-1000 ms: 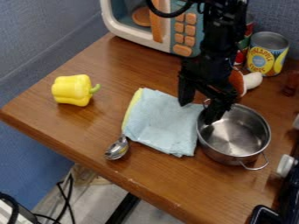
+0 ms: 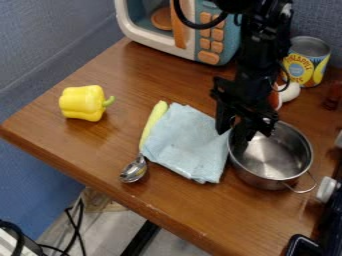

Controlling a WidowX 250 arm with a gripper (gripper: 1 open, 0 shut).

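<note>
My black gripper [image 2: 243,124] hangs at the upper left of a steel pot [image 2: 273,160], over its rim and next to the light blue cloth [image 2: 189,147]; whether it is open or shut, or holds anything, is hard to tell. The cloth lies on the table with a yellow item [image 2: 155,120] along its left edge. A steel ladle or scoop [image 2: 134,172] lies below that, and a yellow bell pepper [image 2: 83,103] sits alone on the left.
A toy microwave [image 2: 177,22] stands at the back, with a large can [image 2: 307,62] and small items behind my arm at the right. Dark objects line the right edge. The wooden table [image 2: 114,70] is clear at the upper left.
My gripper has shifted slightly over the pot's left rim. The cloth's top left has drawn rightward, showing more of the yellow item along its edge.
</note>
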